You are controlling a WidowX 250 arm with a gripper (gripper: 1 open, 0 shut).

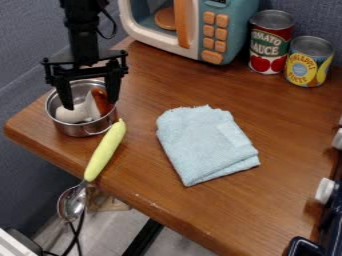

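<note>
A steel bowl [83,125] stands at the left edge of the wooden table, holding a white object [71,111] and a reddish-brown item [103,100]. My black gripper [86,98] is over the bowl, its two fingers spread apart and reaching down to the rim. Whether anything is between them is hard to tell. A yellow-handled utensil [106,152] lies in front of the bowl, its metal end past the table edge.
A folded light-blue cloth [205,143] lies mid-table. A toy microwave [181,25], a tomato sauce can [269,45] and a yellow can [307,63] stand at the back. A dark appliance [321,220] borders the right.
</note>
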